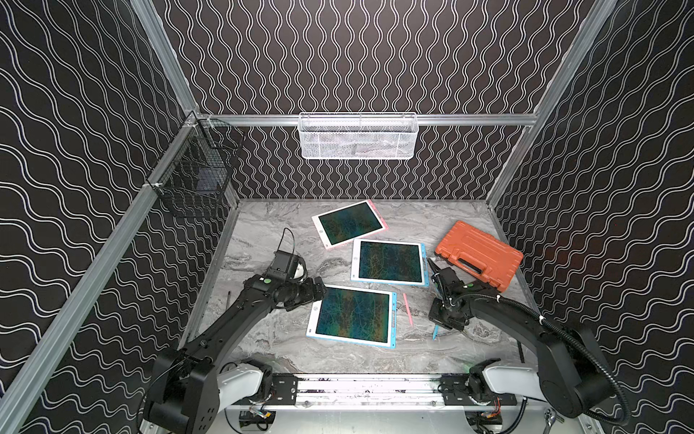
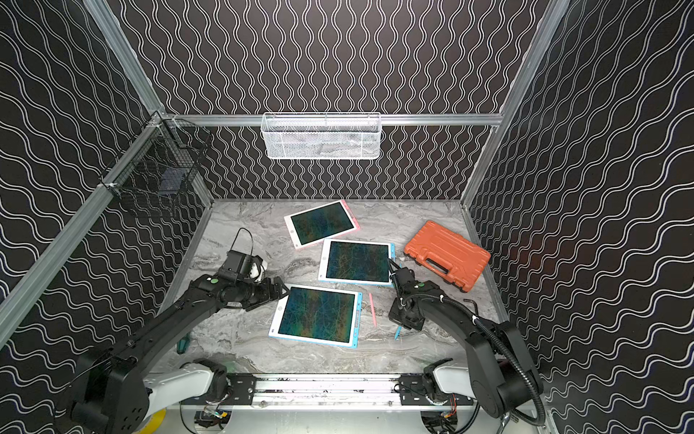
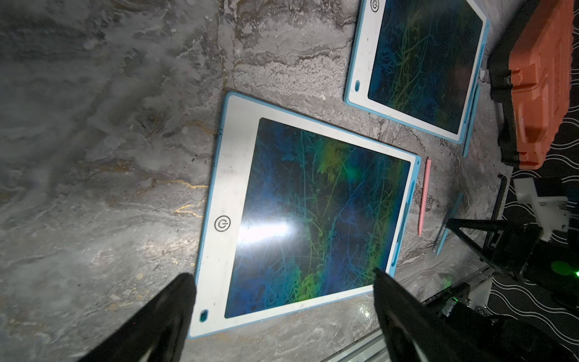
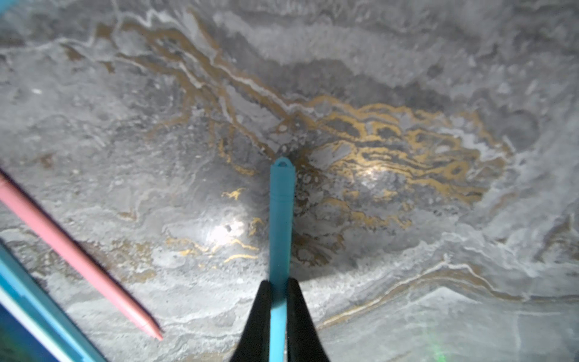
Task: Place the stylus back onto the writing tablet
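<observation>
The near blue-edged writing tablet [image 1: 352,314] lies flat at the front middle of the table. Another blue-edged tablet [image 1: 390,261] sits behind it, and a pink-edged tablet [image 1: 350,222] farthest back. My right gripper is shut on a blue stylus [image 4: 281,223], gripping it along its length, to the right of the near tablet. A pink stylus [image 4: 78,256] rests on the table between that tablet and my right gripper. Over the near tablet's left side, my left gripper hangs open and empty. A second blue stylus [image 3: 471,120] lies beside the middle tablet's right edge.
An orange case [image 1: 479,254] occupies the right side of the table, behind my right arm. White [image 1: 358,137] and black [image 1: 198,173] wire baskets hang above the table. Bare marble [image 3: 102,181] shows to the left of the near tablet.
</observation>
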